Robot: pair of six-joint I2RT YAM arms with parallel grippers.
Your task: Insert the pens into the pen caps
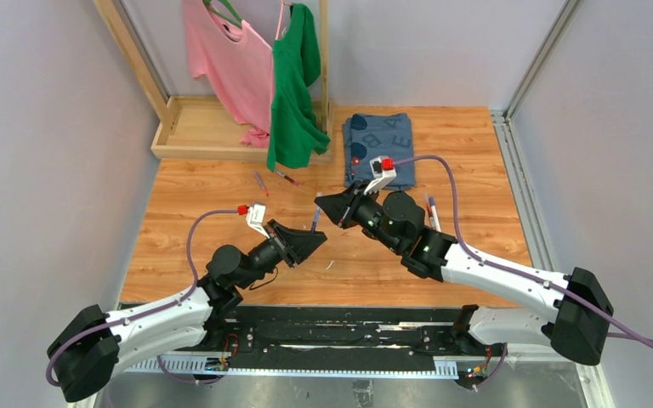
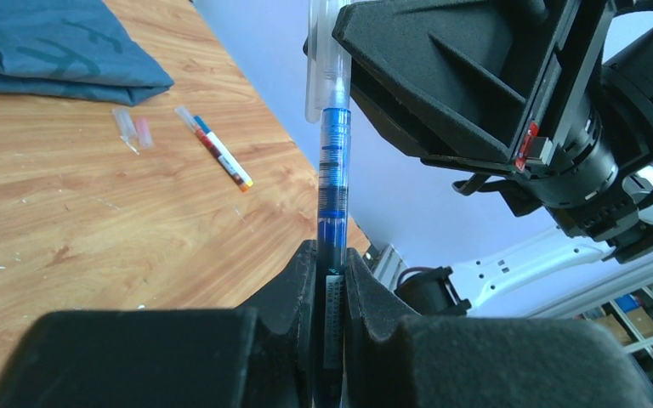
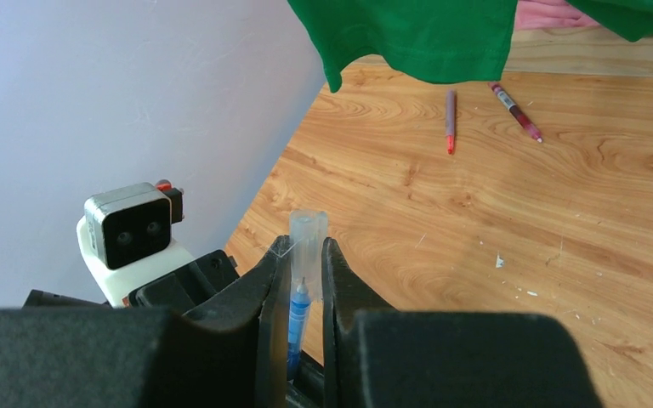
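Observation:
Upright in the left wrist view is a blue pen [image 2: 333, 187], with my left gripper shut on its lower part. A clear cap [image 2: 333, 59] sits at the pen's top end, held by my right gripper, which is shut on it. In the right wrist view the pen's blue tip shows inside or just below the cap [image 3: 309, 229]; how far it is in I cannot tell. In the top view the two grippers face each other over the table's middle.
Loose pens [image 3: 514, 110] lie near the wooden rack. Loose caps [image 2: 125, 126] and more pens [image 2: 221, 153] lie beside the folded blue cloth [image 1: 378, 140]. A green shirt [image 1: 293, 85] hangs at the back. The front of the tabletop [image 1: 391, 289] is clear.

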